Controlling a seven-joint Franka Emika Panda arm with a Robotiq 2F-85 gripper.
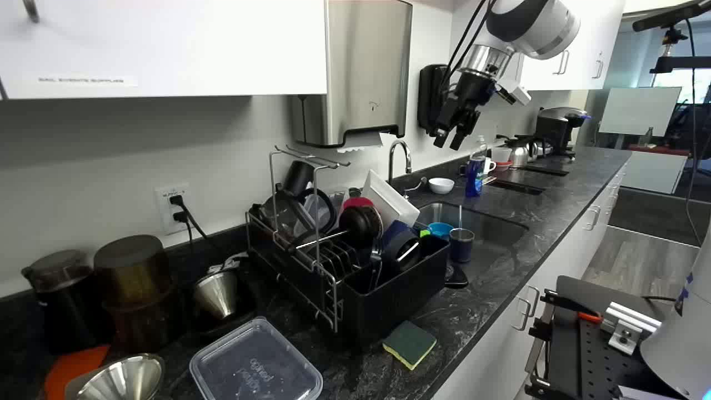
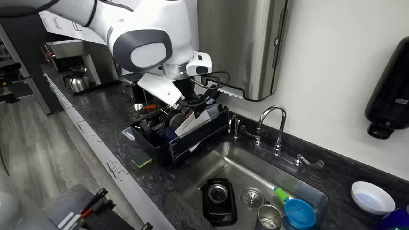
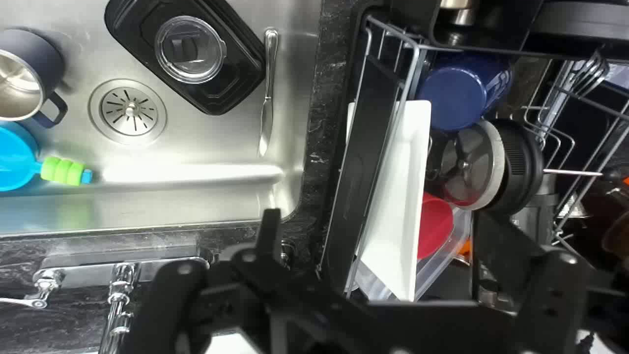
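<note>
My gripper is open and empty, its fingers spread wide in the wrist view. It hangs over the dish rack, with the white rectangular dish visible between the fingertips. That dish stands tilted on edge along the sink side of the black rack. Beside it in the rack are a blue mug, a red cup and a round mesh filter. In exterior view 1 the gripper appears high, near the paper towel dispenser. Whether any finger touches the dish cannot be told.
In the sink lie a black tray, a knife, a mug and a blue strainer. The faucet and towel dispenser stand near the arm. A sponge lies before the rack.
</note>
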